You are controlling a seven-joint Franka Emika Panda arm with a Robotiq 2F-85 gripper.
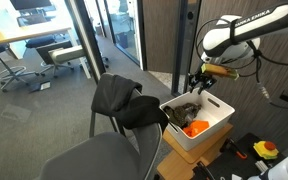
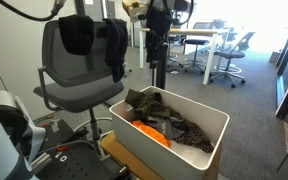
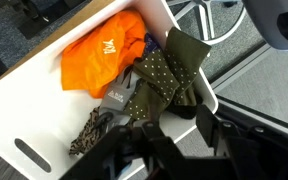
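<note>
My gripper (image 1: pixel 203 84) is above the white bin (image 1: pixel 225 113), its fingers apart and empty. In the wrist view, the gripper has its fingers over the bin's edge and the dark cloth. An orange cloth (image 3: pixel 96 52) with a small white print lies crumpled inside the bin. Beside it are an olive polka-dot cloth (image 3: pixel 156 80), a grey piece (image 3: pixel 118 94) and a dark patterned cloth (image 3: pixel 91 132). Part of the polka-dot cloth rests up against the bin's wall. Dark garments (image 2: pixel 112 42) hang over the back of the grey chair (image 2: pixel 72 82).
The bin stands on a wooden surface (image 1: pixel 180 158) close to the chair. A red and yellow object (image 1: pixel 265 149) lies near the robot's base. Desks and other chairs (image 1: pixel 67 53) are farther back, with open carpet between.
</note>
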